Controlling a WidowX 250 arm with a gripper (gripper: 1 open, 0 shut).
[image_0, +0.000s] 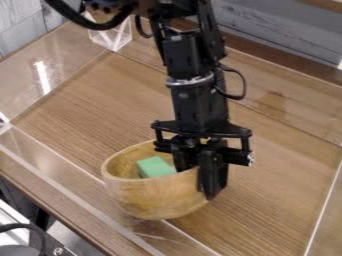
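A wooden bowl (147, 195) sits on the tabletop near the front, with a green block (155, 168) inside it. My black gripper (210, 182) reaches down at the bowl's right side, over its rim, and appears shut on it; the fingertips are dark and partly hidden against the bowl.
The wooden table (80, 110) is mostly clear to the left and right. A clear plastic object (110, 30) stands at the back left. A dark cable lies at the front left corner.
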